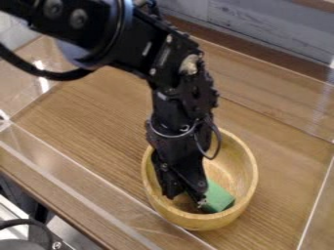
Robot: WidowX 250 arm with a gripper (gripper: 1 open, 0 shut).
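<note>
A yellow bowl (237, 156) stands on the wooden table. My black gripper (181, 190) reaches down inside it at its left side. A green block (218, 197) lies in the bowl to the right of the fingers, partly hidden by the gripper. The fingertips are low in the bowl and dark, so I cannot see clearly how they stand or whether anything is between them.
Bare wooden table (85, 117) fills the area left of and behind the bowl, with more free surface to the right. A pale wall runs along the back. Some dark items and cables sit beyond the table's edge at lower left.
</note>
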